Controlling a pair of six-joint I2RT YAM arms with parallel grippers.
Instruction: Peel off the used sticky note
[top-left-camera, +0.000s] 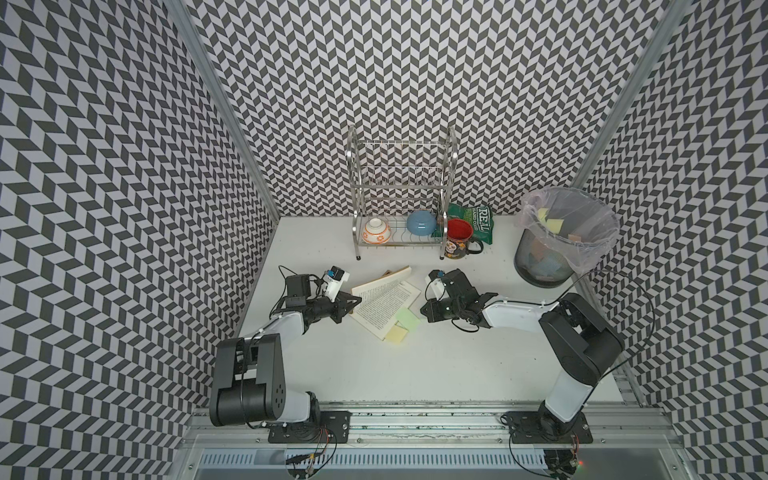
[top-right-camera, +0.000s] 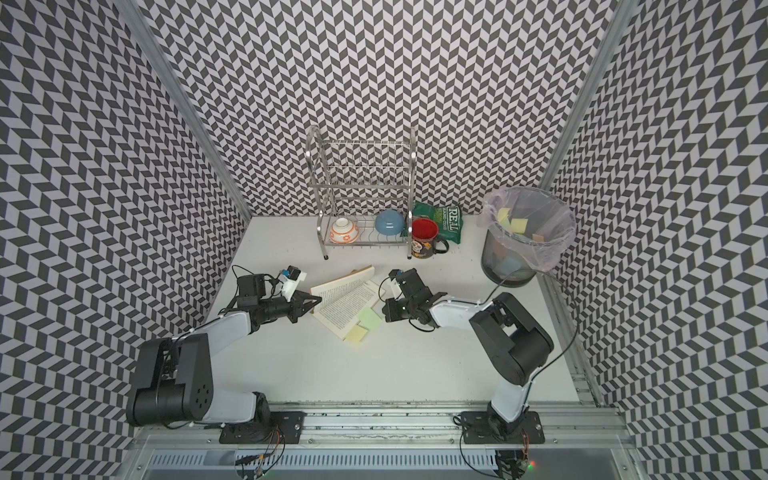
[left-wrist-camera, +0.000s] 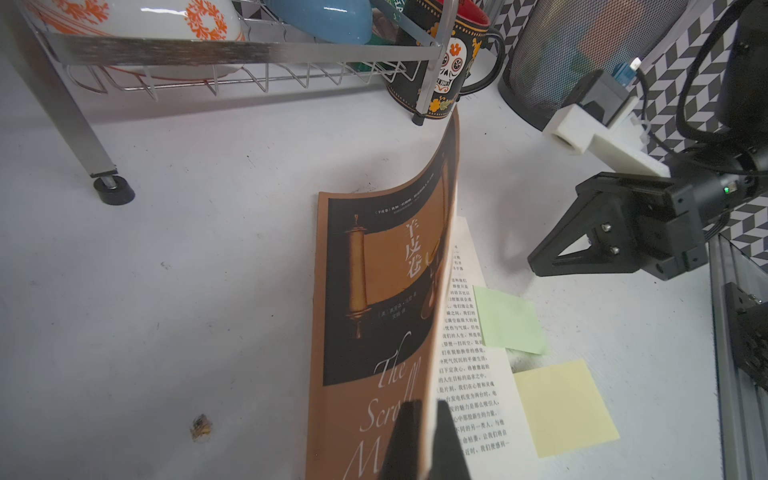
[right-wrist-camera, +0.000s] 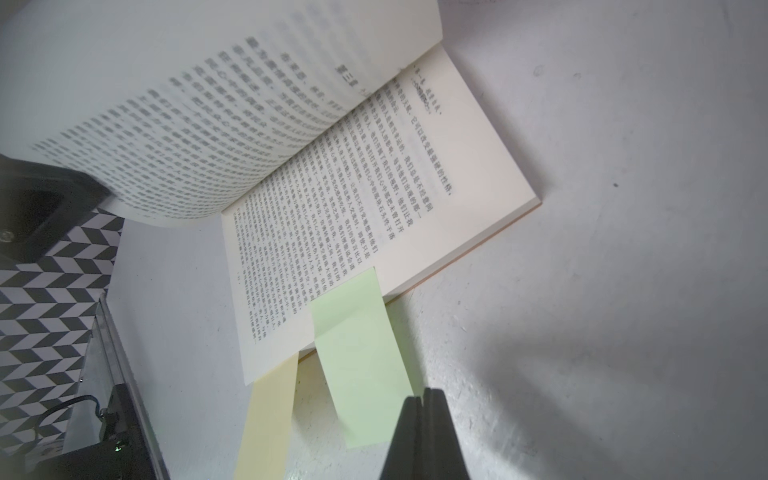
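An open book (top-left-camera: 376, 300) lies in mid-table, its right pages flat with a green sticky note (right-wrist-camera: 360, 360) and a yellow one (left-wrist-camera: 564, 408) on the outer edge. My left gripper (top-left-camera: 348, 304) is shut on the book's lifted left cover and pages (left-wrist-camera: 384, 272), which stand up between its fingers. My right gripper is shut with nothing visible between its fingers, just beside and apparently above the green note.
A metal rack (top-left-camera: 400, 185) with bowls stands behind, with a mug (top-left-camera: 457, 240) and a green bag (top-left-camera: 481, 220) beside it. A lined bin (top-left-camera: 544, 264) holding paper scraps is at back right. The front table is clear.
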